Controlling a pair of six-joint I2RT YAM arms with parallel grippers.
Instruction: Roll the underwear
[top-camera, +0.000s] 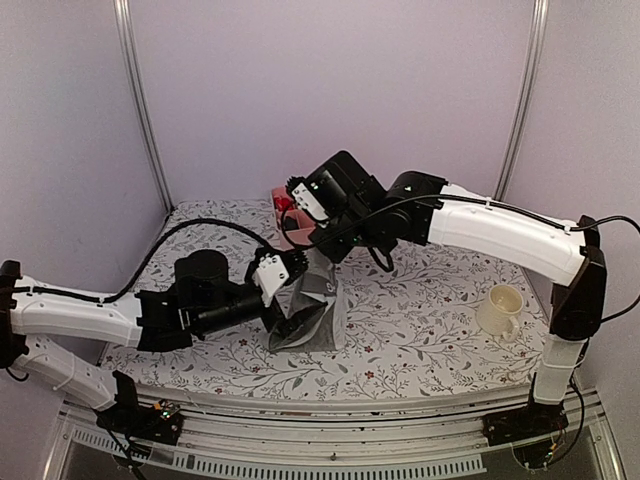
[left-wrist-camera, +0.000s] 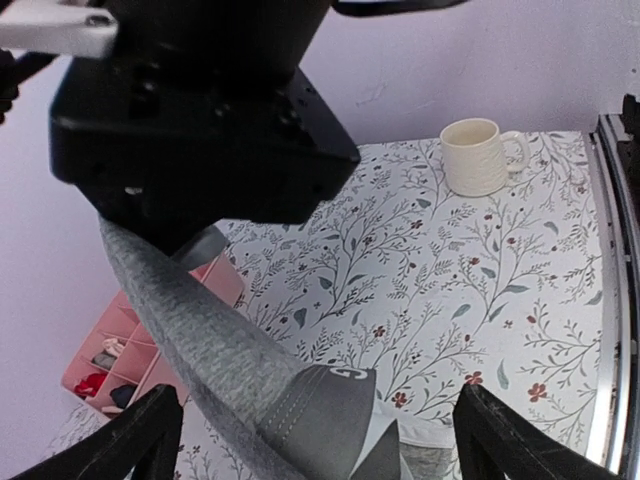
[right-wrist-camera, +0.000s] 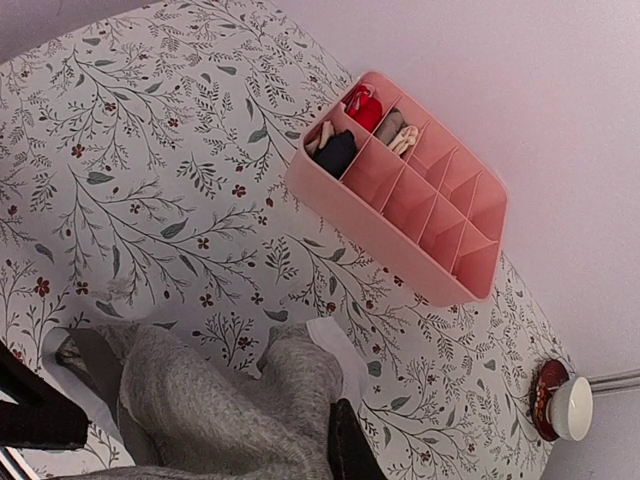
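Note:
The grey underwear hangs over the middle of the table, its lower part resting on the surface. My right gripper is shut on its upper end; in the left wrist view the cloth stretches down from that gripper as a taut, slanting strip. My left gripper stands open at the cloth's left side. In the left wrist view its two fingers lie on either side of the cloth's lower part. The right wrist view shows the fabric bunched at the bottom, hiding much of the fingertips.
A pink divided box stands behind the cloth, with red, dark and beige items in some compartments. A cream mug is at the table's right side. The patterned table is clear between cloth and mug.

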